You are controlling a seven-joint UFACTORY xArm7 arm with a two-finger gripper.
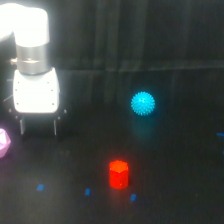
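Observation:
My gripper [39, 127] hangs at the left of the camera view, under the white arm, with its thin dark fingers spread apart and nothing seen between them. A red block [119, 175] with a faceted outline sits on the dark surface at the lower middle, well to the right of the gripper and nearer the camera. A bright blue, bumpy ball [143, 104] shows farther back, right of centre. At the left edge a pink faceted object [4, 142] is partly cut off by the frame.
Small blue marks [87, 191] dot the dark table in front. A dark curtain [120, 40] closes off the back. Much of the table between the gripper and the red block looks clear, though the scene is dim.

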